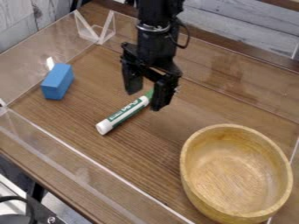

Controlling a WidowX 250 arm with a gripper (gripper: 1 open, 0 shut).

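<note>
The black gripper (149,86) hangs over the upper middle of the wooden surface, its fingers apart and open. Just below it a white tube (124,114) with a green label and green cap lies diagonally, its cap end partly behind the gripper. I see nothing held between the fingers, though the dark parts are hard to separate.
A blue block (56,80) lies at the left. A large empty yellow bowl (277,184) fills the lower right. The wood is clear at the right back and lower middle. A dark cable shows at the bottom left corner.
</note>
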